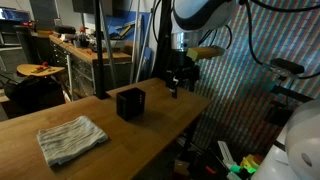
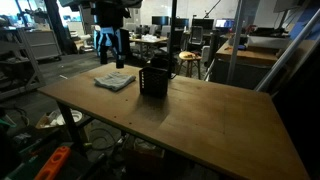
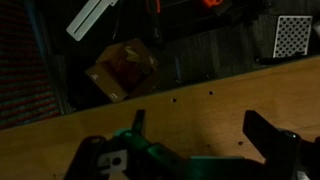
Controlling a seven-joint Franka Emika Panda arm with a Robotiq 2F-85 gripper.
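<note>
A pale folded cloth lies flat on the wooden table, and a black open-topped box stands beside it. The second exterior view shows the same cloth and box. My gripper hangs in the air near the table's edge, apart from both things. Its two dark fingers stand wide apart in the wrist view, so it is open, with only bare tabletop showing between them. Neither the cloth nor the box can be seen in the wrist view. The inside of the box is hidden.
Much of the wooden tabletop is bare. Past its edge, the wrist view looks down on a dark floor with a cardboard box and a white strip. Loose cables and tools lie below the table.
</note>
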